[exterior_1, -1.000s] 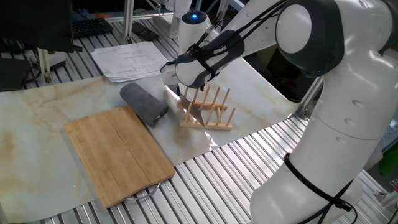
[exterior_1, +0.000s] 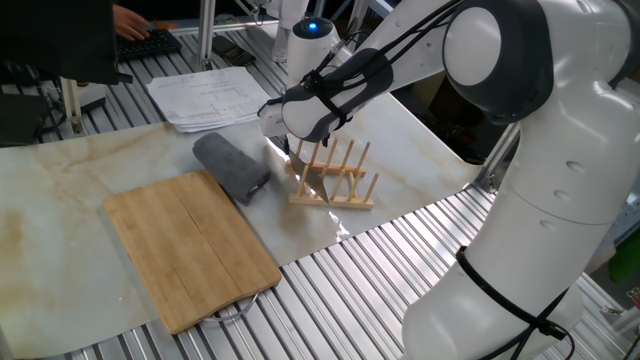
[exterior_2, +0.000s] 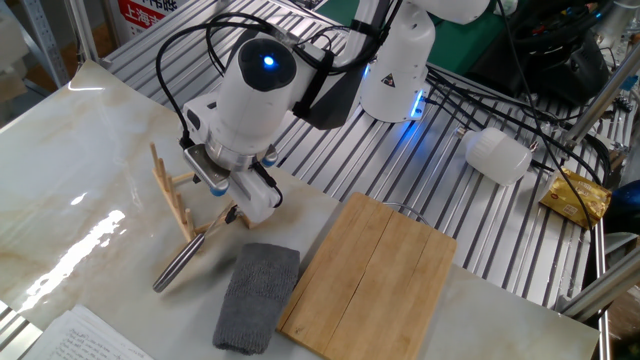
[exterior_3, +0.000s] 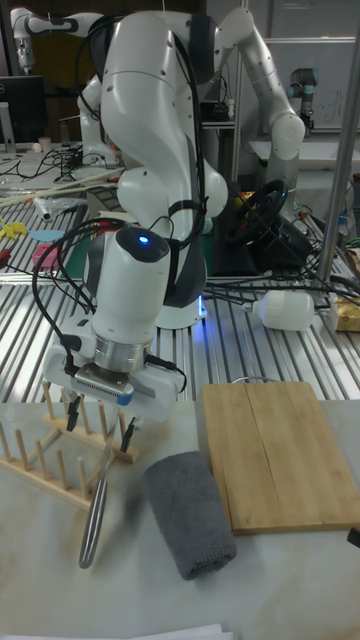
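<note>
A knife with a silver metal handle (exterior_3: 94, 525) leans in a wooden peg rack (exterior_3: 66, 493), its handle sticking out toward the front. In exterior view 1 its broad blade (exterior_1: 314, 184) slants down among the pegs. Directly over the rack, my gripper (exterior_3: 100, 423) points down with its two dark fingers (exterior_3: 128, 433) spread apart. The knife's upper part passes between or just in front of them; contact cannot be made out. Exterior view 2 shows one fingertip (exterior_2: 232, 213) close to the knife, the other finger being hidden.
Beside the rack lies a rolled grey towel (exterior_2: 257, 297), with a wooden cutting board (exterior_2: 368, 280) past it. Papers (exterior_1: 207, 98) rest at the table's edge. Clear marbled surface (exterior_2: 75, 190) extends on the rack's other side.
A person's hand has come into view over the keyboard in the background. The arm, gripper, knife and rack look unmoved.
</note>
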